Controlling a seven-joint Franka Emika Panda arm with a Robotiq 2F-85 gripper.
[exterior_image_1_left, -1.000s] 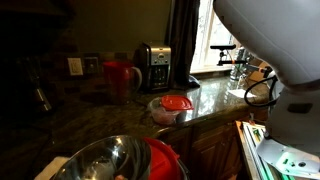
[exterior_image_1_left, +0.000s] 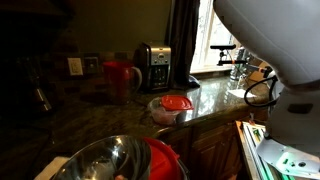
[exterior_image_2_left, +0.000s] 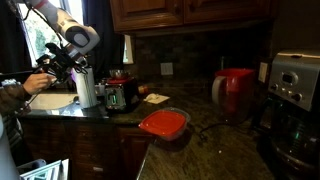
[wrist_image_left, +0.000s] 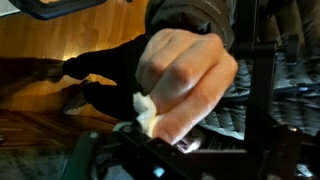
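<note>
A person's hand (wrist_image_left: 188, 82) fills the middle of the wrist view, with a small white thing (wrist_image_left: 146, 112) at its fingers. Just below the hand, dark parts of my gripper cross the bottom of that view. It is too dark to make out how the fingers stand or whether anything is between them. In exterior view 2 my arm (exterior_image_2_left: 78, 38) reaches in at the upper left, its black end near the window. On the counter, a clear bowl with a red lid (exterior_image_2_left: 163, 122) sits well away from the arm.
A toaster (exterior_image_2_left: 120, 95), a red pitcher (exterior_image_2_left: 232, 92) and a coffee maker (exterior_image_2_left: 296, 88) stand along the counter. A steel bowl (exterior_image_1_left: 100, 160) rests by a red bowl (exterior_image_1_left: 163, 160) in exterior view 1. Wooden floor (wrist_image_left: 90, 30) shows beneath the hand.
</note>
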